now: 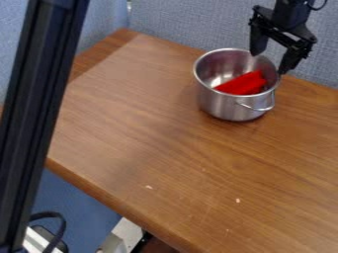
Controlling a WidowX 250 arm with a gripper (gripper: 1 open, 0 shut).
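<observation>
A steel pot with a wire handle stands on the wooden table toward the back right. A red object lies inside it. My black gripper is open above the pot's back right rim, its fingers pointing down with nothing seen between them.
The table is clear to the left and front of the pot. Grey padded walls stand behind. A black vertical post fills the left edge, with cables and white fittings below the table's front-left edge.
</observation>
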